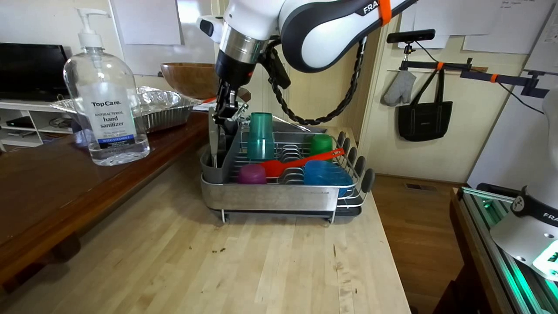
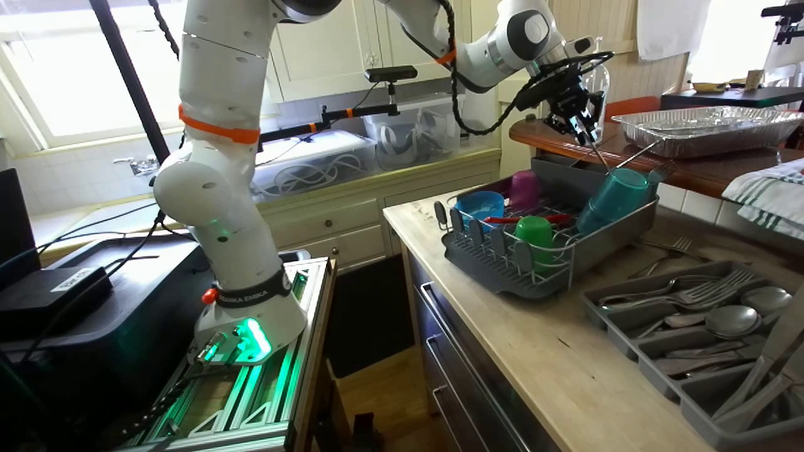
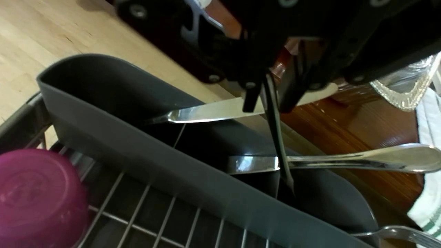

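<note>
In the wrist view my gripper is over the grey cutlery holder (image 3: 136, 130), its fingers part open. A thin utensil (image 3: 277, 134), seen edge-on, rises from the holder between the two fingers, with slim gaps showing beside it; what kind it is cannot be told. A table knife (image 3: 206, 112) leans behind the fingers. Another utensil with a shiny handle (image 3: 372, 160) leans out to the right. From the side, the gripper (image 1: 225, 116) hangs low over the holder (image 1: 212, 167) at the left end of the dish rack (image 1: 269, 198).
The rack holds a teal cup (image 1: 260, 137), a purple cup (image 1: 252, 174), a green cup (image 1: 320, 144), a blue bowl (image 1: 325, 173) and a red utensil (image 1: 287, 164). A cutlery tray (image 2: 656, 369) lies beside the rack. Bare counter (image 1: 251, 267) lies in front of it.
</note>
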